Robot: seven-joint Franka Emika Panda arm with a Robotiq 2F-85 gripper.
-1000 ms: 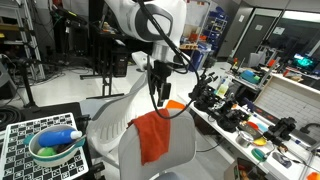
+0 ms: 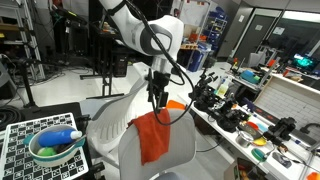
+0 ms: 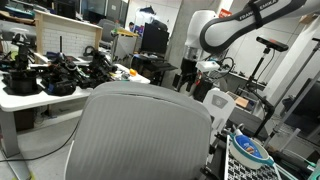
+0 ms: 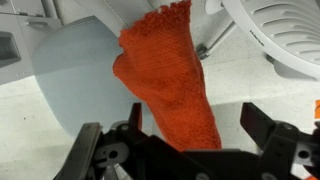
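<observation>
A red-orange cloth [image 2: 153, 136] lies draped on a light grey chair [image 2: 182, 148] in the first exterior view. My gripper [image 2: 157, 102] hangs above the cloth, pointing down. From the wrist, the fuzzy cloth [image 4: 170, 75] stretches from the top middle down between and past my fingers, which stand wide apart. My gripper is open and appears clear of the cloth. In the second exterior view the back of the grey chair [image 3: 140, 130] fills the foreground and hides the cloth, with my gripper [image 3: 187, 82] beyond it.
A white slatted chair [image 2: 112, 124] stands beside the grey one. A teal-rimmed bowl [image 2: 54, 158] with coloured items rests on a checkered board [image 2: 14, 155]. Tables with cluttered black equipment [image 3: 95, 72] stand behind. An orange object [image 2: 178, 105] lies beyond the chair.
The arm has shifted slightly left and lower in the first exterior view over the last second. The cloth and chairs look unmoved.
</observation>
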